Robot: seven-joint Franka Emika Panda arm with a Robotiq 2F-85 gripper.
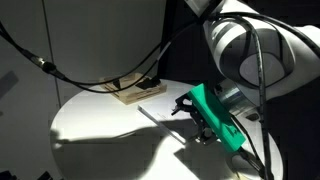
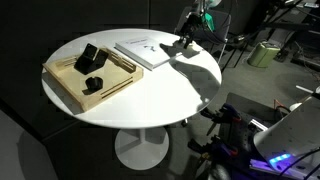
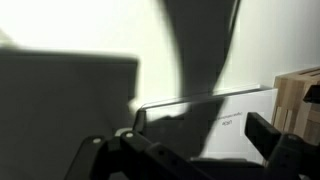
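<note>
My gripper is open, its dark fingers (image 3: 262, 136) spread wide with nothing held between them. Below it in the wrist view lies a flat whiteboard (image 3: 244, 106) with small writing and a grey edge, partly in shadow. In exterior view 1, the gripper (image 1: 190, 120), with its green casing, hangs low over the white table beside the board's long grey edge. From exterior view 2, the whiteboard (image 2: 140, 48) rests flat at the table's far side, with the arm (image 2: 194, 24) to its right. Whether the fingertips touch anything cannot be told.
A wooden tray (image 2: 125, 79) stands on the round white table (image 2: 165, 108), holding a black block (image 2: 92, 59) and a small dark round item (image 2: 94, 84). The table's near right part is clear. Cables loop across exterior view 1.
</note>
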